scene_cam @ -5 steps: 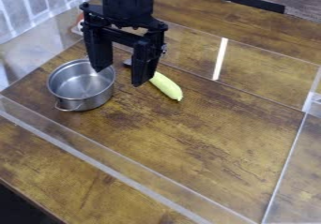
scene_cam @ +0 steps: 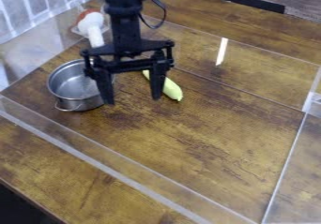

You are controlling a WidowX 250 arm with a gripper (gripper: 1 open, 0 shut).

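Observation:
The black gripper (scene_cam: 133, 93) is open, its two fingers spread wide and pointing down in the upper middle of the camera view, with nothing seen held between them. Its left finger hangs beside a steel pot (scene_cam: 68, 95) on the left. A pale yellow-green elongated object, like a banana (scene_cam: 168, 90), lies just right of the right finger, partly hidden behind the arm.
A white and red object (scene_cam: 88, 24) stands at the back left, inside the clear side panels. A white strip (scene_cam: 222, 51) of glare shows towards the back of the wooden table (scene_cam: 213, 153), whose right and front areas are clear.
The gripper has moved down, toward the table, and sits lower in the view. More of the white and red object now shows. The pot and yellow-green object have not visibly moved.

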